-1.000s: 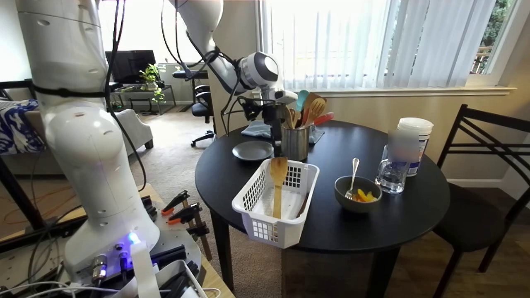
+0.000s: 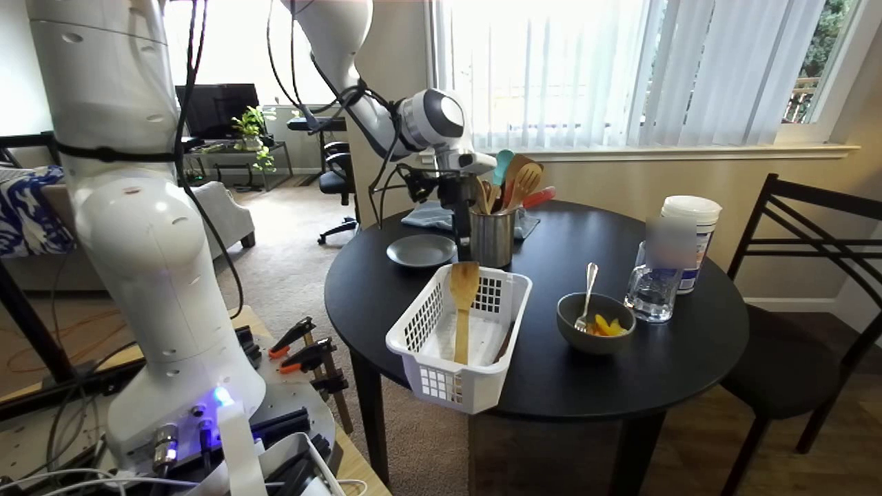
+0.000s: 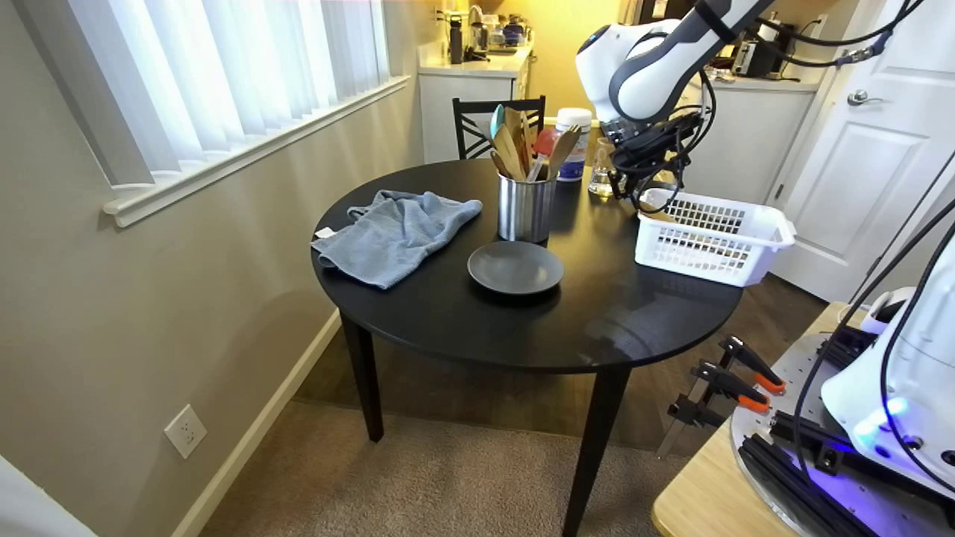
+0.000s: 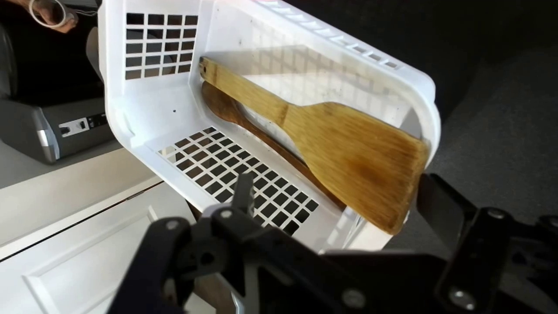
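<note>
Inside the white basket [image 4: 157, 112] a flat wooden spatula [image 4: 361, 162] lies at a slant, its blade propped on the rim at one end. A darker wooden utensil [image 4: 222, 103] rests along the basket floor beside it, partly covered by the blade. My gripper is open at the blade end, one finger [image 4: 243, 192] to each side of the blade and nothing gripped. In exterior view 1 the gripper's dark fingers [image 2: 462, 227] point down just behind the spatula's blade [image 2: 464, 284]. Cables and the arm hide the fingertips in exterior view 2.
A metal holder [image 2: 493, 240] full of utensils stands close behind the gripper. Near it are a grey plate [image 3: 515, 268] and a blue cloth [image 3: 394, 234]. Right of the basket sit a bowl [image 2: 595, 339] with a fork and a glass mug [image 2: 653, 293]. The table's front right is clear.
My gripper has shifted very slightly to the right and down in exterior view 1. The basket and both utensils in it have stayed put.
</note>
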